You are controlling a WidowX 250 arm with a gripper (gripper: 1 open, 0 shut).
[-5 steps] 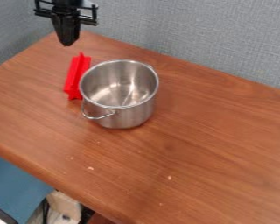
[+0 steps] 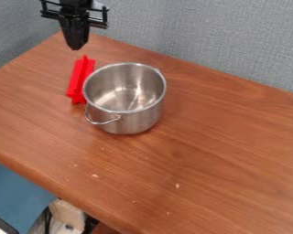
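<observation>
A steel pot (image 2: 124, 101) with wire handles stands upright toward the upper left of the wooden table. Just left of it, against or very near its side, lies a red object (image 2: 80, 77), long and narrow. The black gripper (image 2: 76, 40) hangs at the top left, above and behind the red object and apart from it. Its fingers are dark and small in the view, so their opening and anything between them cannot be made out.
The wooden table (image 2: 222, 164) is clear to the right and front. A grey wall (image 2: 211, 37) runs along the back. Blue floor and some clutter show past the table's lower left edge.
The gripper has moved slightly to the right over the last second. The pot and the red object have not moved.
</observation>
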